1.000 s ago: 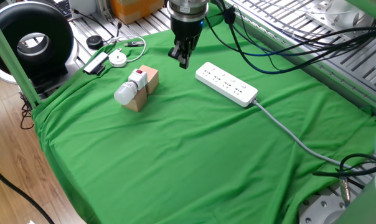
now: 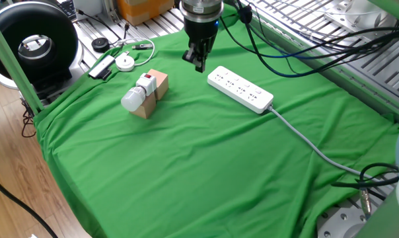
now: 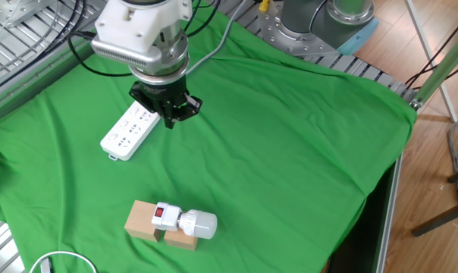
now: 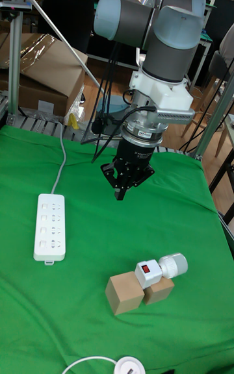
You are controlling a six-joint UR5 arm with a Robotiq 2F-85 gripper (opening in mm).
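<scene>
My gripper hangs above the green cloth, fingers pointing down and tips together, with nothing visible between them. In exterior view 1, its tips appear between the power strip and the bulb. A white power strip with several sockets lies flat on the cloth. The white bulb is fixed in a white socket adapter with a red switch. Bulb and adapter lie sideways on two cardboard blocks, apart from my gripper.
A grey cable runs from the strip to the table's edge. A white round puck with a cable lies near the cloth's edge. Black cables hang beside the arm. The wide middle of the green cloth is clear.
In exterior view 1, my gripper has shifted slightly to the right. The power strip, bulb and blocks stay where they were.
</scene>
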